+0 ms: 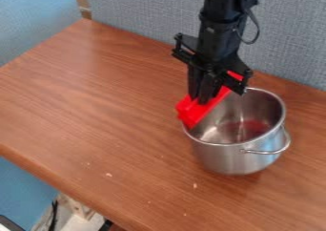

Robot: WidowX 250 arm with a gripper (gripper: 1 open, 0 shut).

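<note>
My black gripper [204, 87] reaches down from the top centre of the camera view and is shut on a bright red elongated block [195, 111], held tilted at the left rim of a steel pot [237, 157]. The block's upper end shows to the right of the fingers, and its lower end is at or just over the rim; whether it touches cannot be told. The pot has side handles and stands on the wooden table.
The wooden table [90, 101] is clear on the left and in front. A grey padded wall [293, 34] runs behind it. The table's left edge drops to a blue surface at the lower left.
</note>
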